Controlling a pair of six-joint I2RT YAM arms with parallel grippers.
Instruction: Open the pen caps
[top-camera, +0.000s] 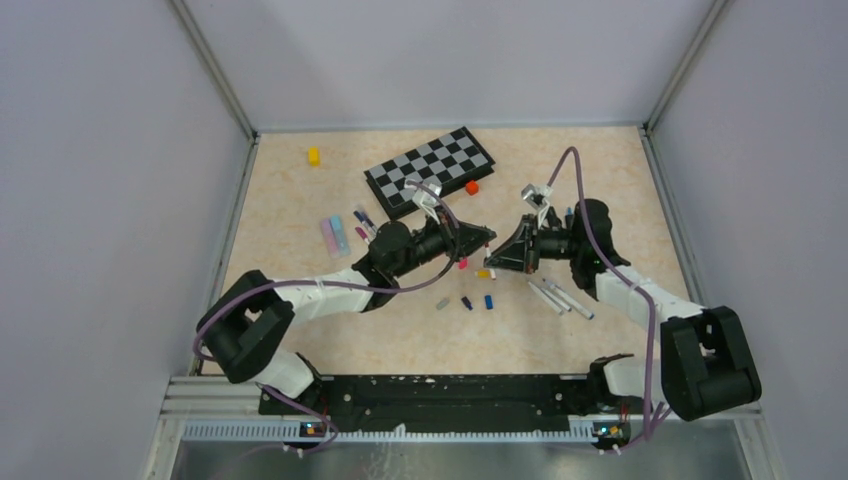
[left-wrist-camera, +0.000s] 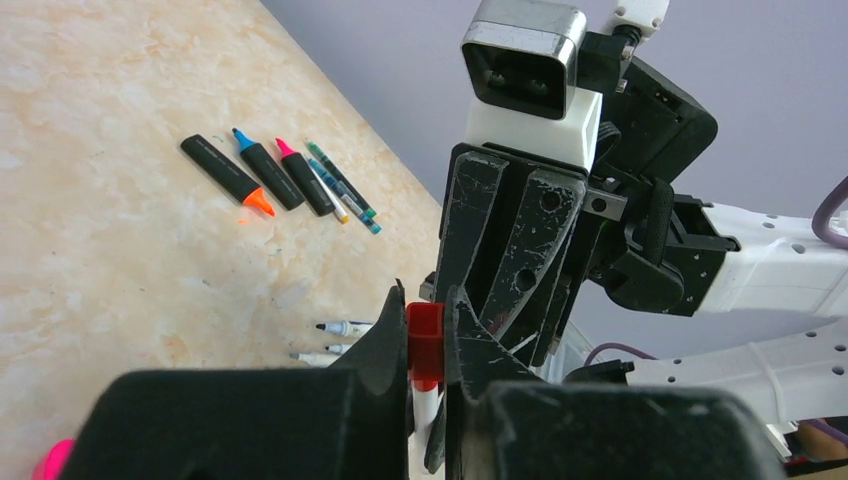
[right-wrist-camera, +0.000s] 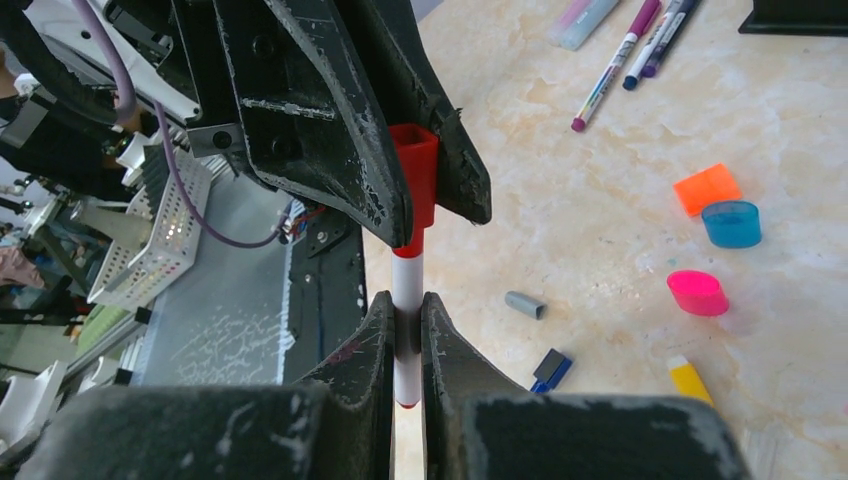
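Observation:
Held upright between my two arms is a white pen (right-wrist-camera: 408, 280) with a red cap (right-wrist-camera: 420, 170) at its upper end. My left gripper (top-camera: 491, 236) is shut on the red cap, which shows between its fingers in the left wrist view. Lower down, my right gripper is shut on the white barrel. A narrower red section joins cap and barrel; no gap shows there, and whether it is cap or pen I cannot tell. Purple (right-wrist-camera: 613, 70) and dark pens lie with their caps on at the left of the table.
Loose caps lie on the table: orange (right-wrist-camera: 707, 188), blue (right-wrist-camera: 731, 224), pink (right-wrist-camera: 698, 292), grey (right-wrist-camera: 525, 304) and others. Black markers with bare tips (left-wrist-camera: 257, 201) and white pens (top-camera: 560, 298) rest on the right. A checkered board (top-camera: 430, 168) stands behind. The front left is clear.

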